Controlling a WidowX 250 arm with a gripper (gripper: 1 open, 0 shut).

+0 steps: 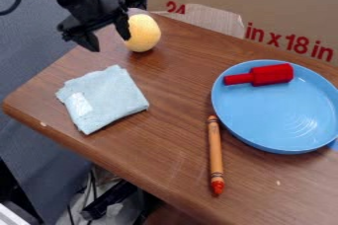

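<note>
My black gripper (109,37) hangs at the upper left, just left of a pale yellow ball (144,34) at the table's back; its fingers appear apart, with nothing visible held. A folded light blue cloth (103,99) lies on the left of the table. An orange crayon (215,158) lies lengthwise in the middle right. A blue plate (278,120) at the right holds a red cylindrical object with a handle (271,74).
A large cardboard box (271,12) stands along the back. The wooden table (158,165) is clear between cloth and crayon. The table's left edge drops to a grey floor area.
</note>
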